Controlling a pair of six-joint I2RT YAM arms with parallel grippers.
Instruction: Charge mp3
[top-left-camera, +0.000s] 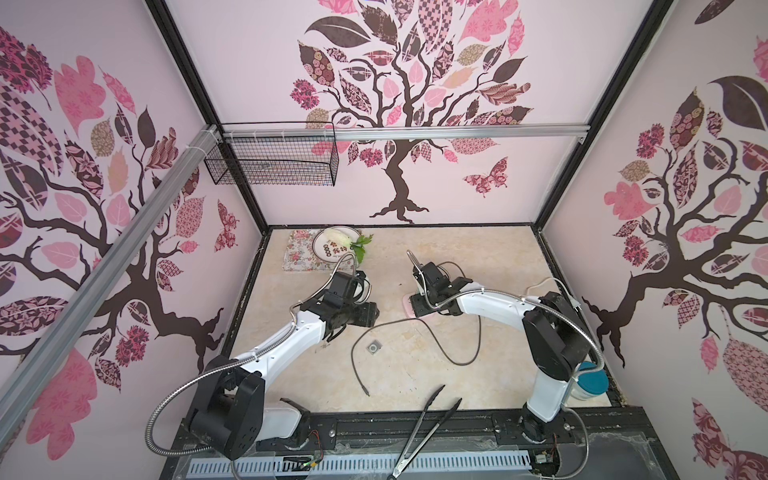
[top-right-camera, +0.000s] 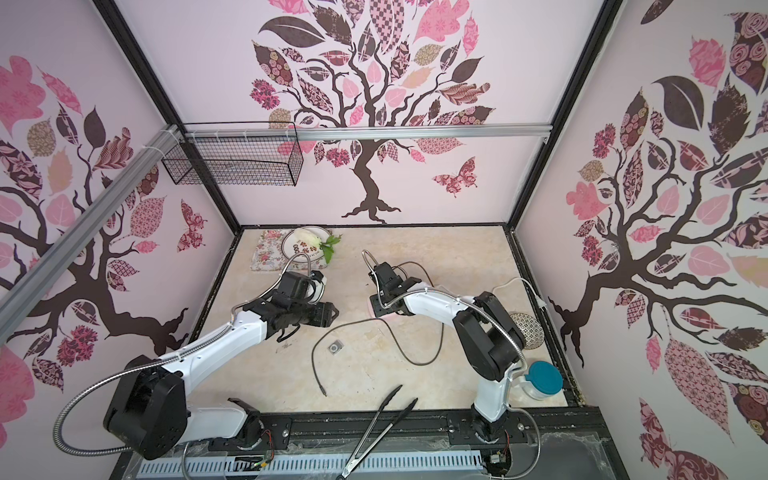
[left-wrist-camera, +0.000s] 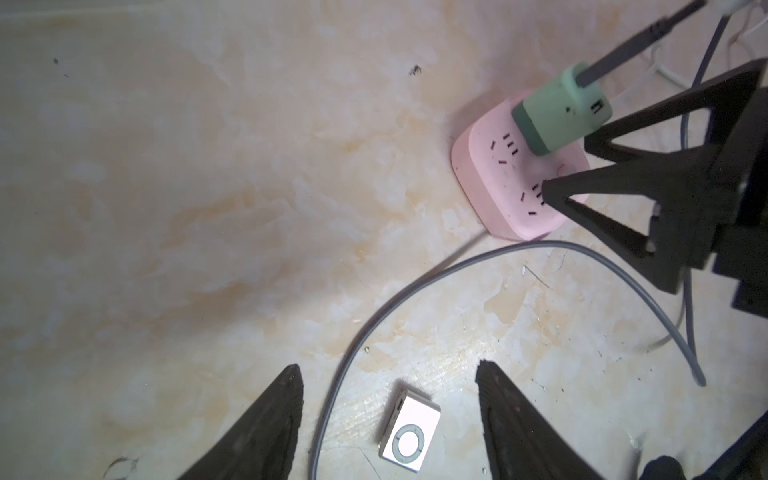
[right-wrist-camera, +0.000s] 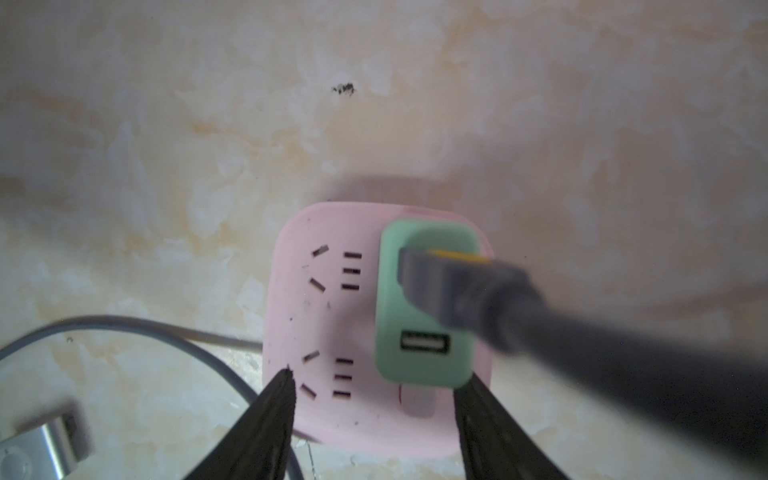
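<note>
A small silver mp3 player (left-wrist-camera: 411, 432) with a round button lies flat on the table. In the left wrist view it shows beyond my left gripper, which stands open and empty. The grey cable (left-wrist-camera: 384, 308) curves past the player; its loose end (top-left-camera: 365, 391) lies near the table front. A green charger (left-wrist-camera: 563, 112) stands on the pink power strip (left-wrist-camera: 492, 172), with a grey plug (right-wrist-camera: 460, 292) in it. Over the strip, my right gripper is open, its fingers apart on either side of the strip's near part, holding nothing.
A plate of food (top-left-camera: 336, 244) sits on a floral cloth (top-left-camera: 297, 253) at the back left. Metal tongs (top-left-camera: 420, 432) lie across the front edge. A blue-lidded container (top-right-camera: 544, 378) stands front right. Around the player the table is mostly bare.
</note>
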